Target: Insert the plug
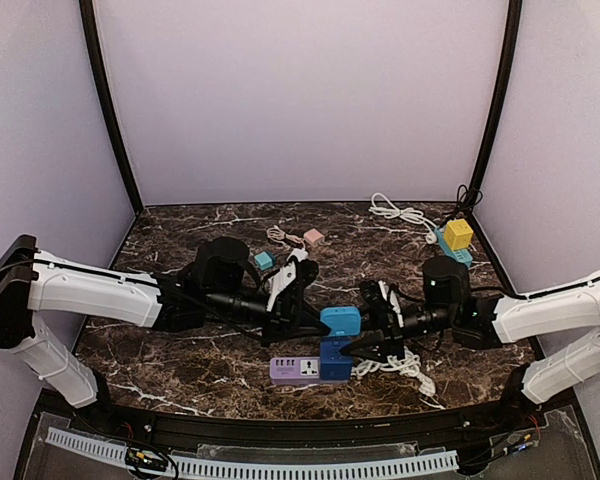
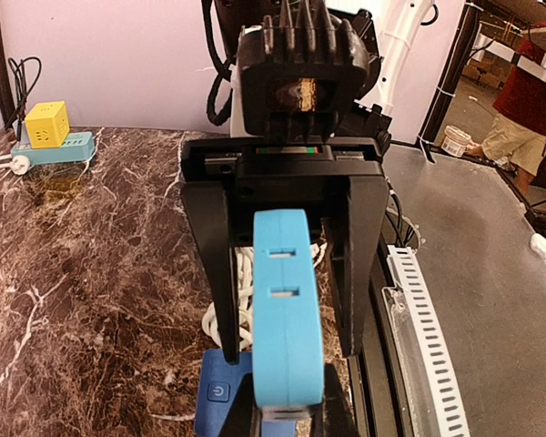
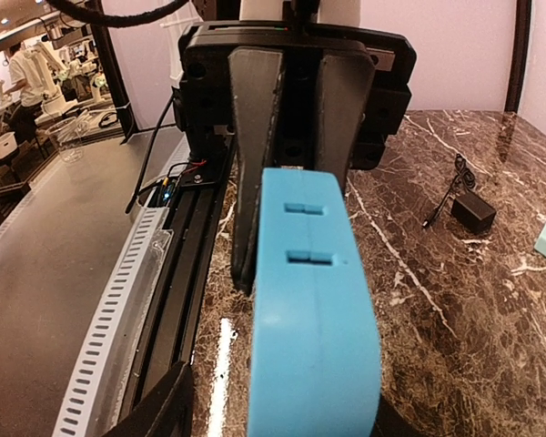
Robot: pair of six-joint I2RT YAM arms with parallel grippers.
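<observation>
A light blue plug (image 1: 340, 320) (image 2: 287, 319) (image 3: 311, 319) is gripped by my left gripper (image 1: 315, 325), held above a purple and dark blue power strip (image 1: 295, 368) (image 2: 220, 396) at the front middle. My right gripper (image 1: 355, 343) is part open beside the plug; in the left wrist view its two fingers (image 2: 212, 291) stand apart on either side of the plug, with gaps visible. Whether the plug's pins are bare is mostly hidden.
White cable coils (image 1: 390, 370) lie right of the strip. A light blue strip with a yellow cube (image 1: 458, 235), more cables and small adapters (image 1: 264, 260) lie at the back. The front edge is close.
</observation>
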